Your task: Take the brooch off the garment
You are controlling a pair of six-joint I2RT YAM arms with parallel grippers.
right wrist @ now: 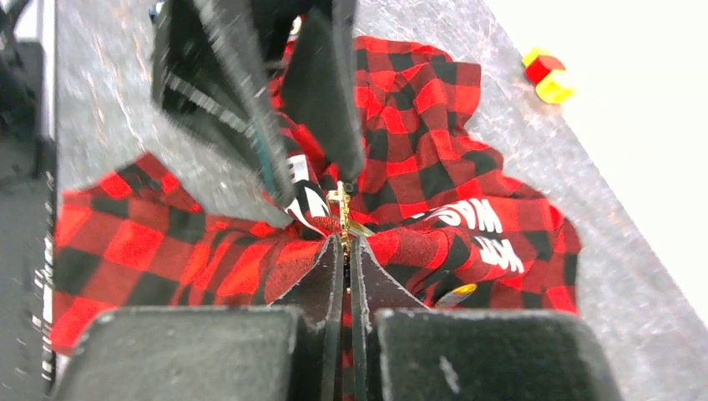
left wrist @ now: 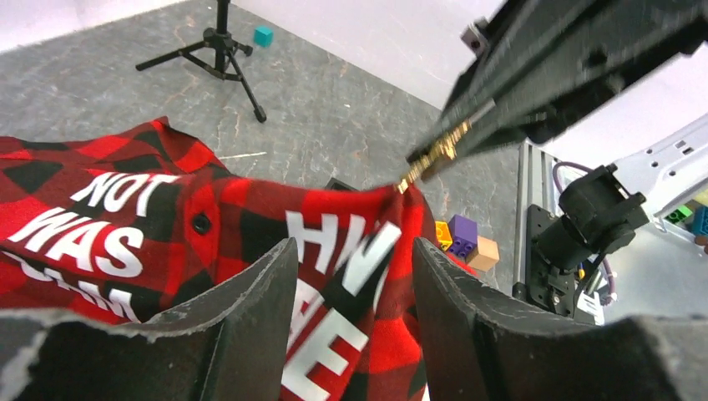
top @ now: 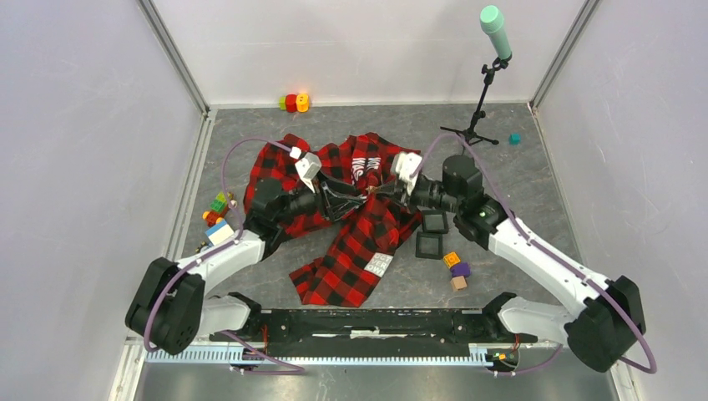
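Observation:
The red-and-black plaid garment (top: 342,267) with white lettering lies bunched across the middle of the work surface. A gold brooch (left wrist: 438,149) is at my right gripper, which is shut on it just above a fold of the garment in the left wrist view; in the right wrist view the brooch (right wrist: 341,205) sticks up beyond the fingertips. Whether it is still fixed to the cloth is unclear. My left gripper stands open in front of the cloth, with nothing held, facing the right gripper across the lettering.
Two black square frames (top: 430,245) and coloured blocks (top: 459,271) lie right of the garment. More blocks (top: 219,209) are at the left and at the back (top: 292,103). A tripod (top: 474,125) stands at the back right.

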